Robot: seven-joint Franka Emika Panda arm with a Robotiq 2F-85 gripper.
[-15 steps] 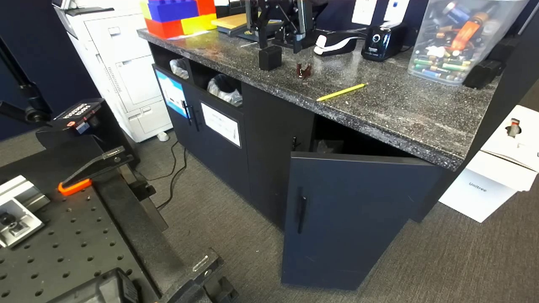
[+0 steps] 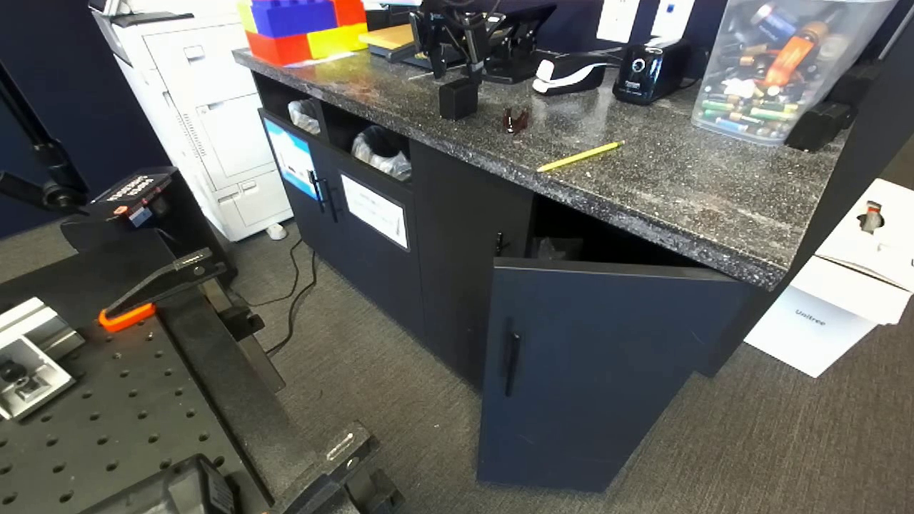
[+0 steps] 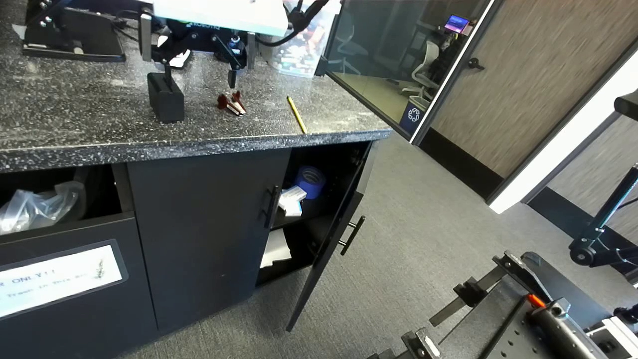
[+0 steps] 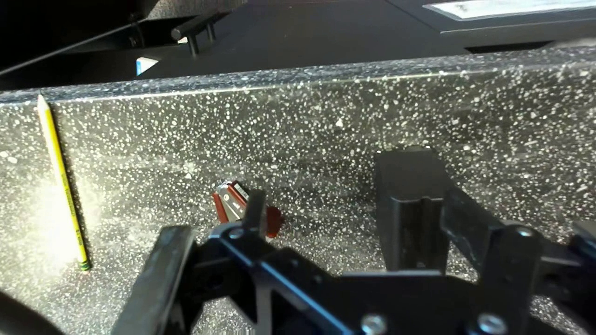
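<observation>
A small black block [image 3: 165,98] stands upright on the speckled dark counter [image 2: 685,175], near its front edge. Beside it lies a dark red staple remover [image 3: 232,102], and farther along is a yellow pencil [image 2: 580,157]. My gripper [image 3: 200,75] is open over the counter with nothing between its fingers. In the wrist view, one finger [image 4: 475,223] overlaps the right side of the block [image 4: 410,173]; whether they touch, I cannot tell. The other finger [image 4: 255,209] partly hides the staple remover [image 4: 229,198].
Below the counter, a cabinet door [image 2: 591,368] stands ajar, with blue tape [image 3: 310,181] on a shelf inside. A clear bin of markers and batteries [image 2: 771,73] and a black electric device [image 2: 648,73] sit at the back. The counter around the pencil is clear.
In exterior view 1 my gripper has shifted left, toward the block's side, and its fingers appear closer together from that angle. The block, staple remover, pencil and door look unmoved.
</observation>
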